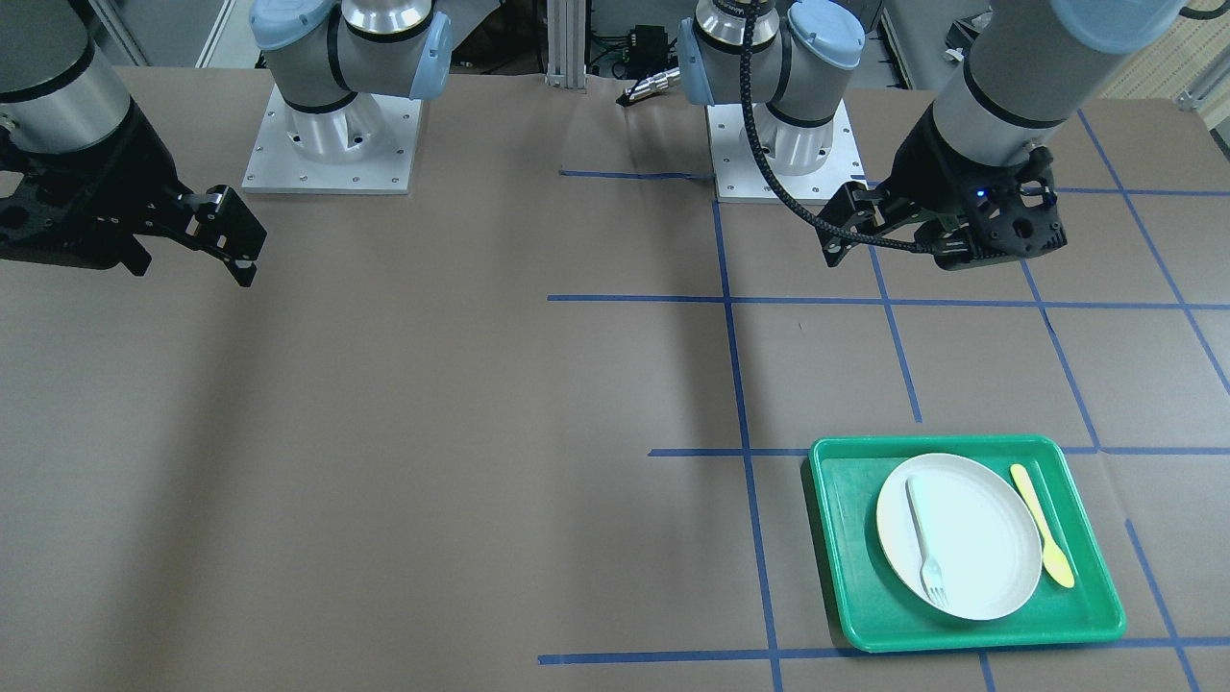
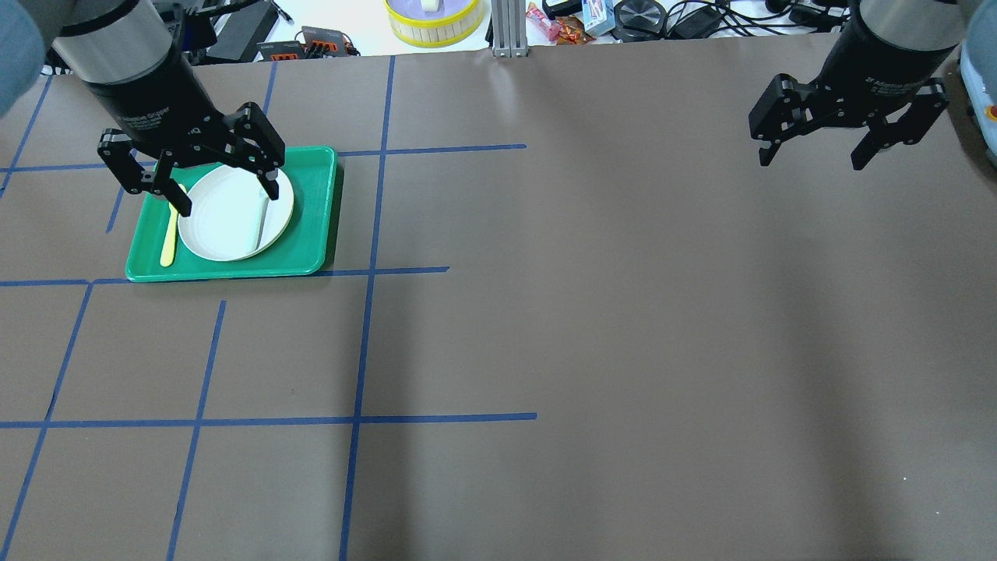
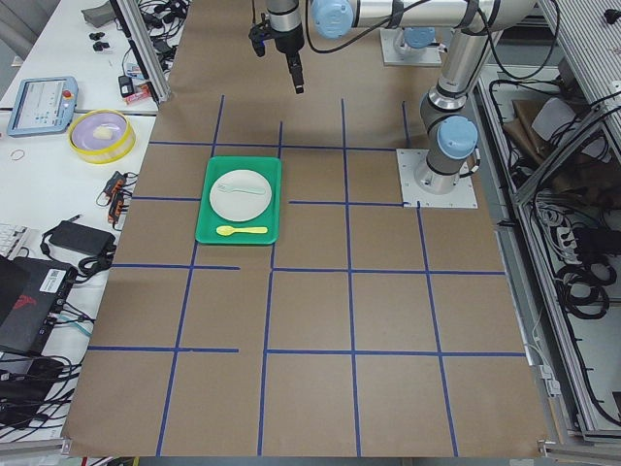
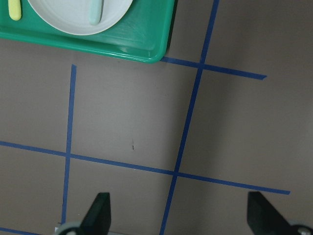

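A green tray [image 1: 848, 554] holds a white plate [image 1: 969, 531] with a pale fork [image 1: 922, 525] lying on it and a yellow knife-like utensil [image 1: 1041, 519] beside the plate, its wide end suggesting a spoon. My gripper is raised high over the table, behind the tray in the front view, near the back edge. In the left wrist view the tray sits at the top of the picture, and the two fingers stand wide apart with nothing between them.
A second black gripper [image 1: 196, 231] hangs at the other side of the table. The table between is bare apart from blue tape lines. Equipment and cables lie beyond the table's edges.
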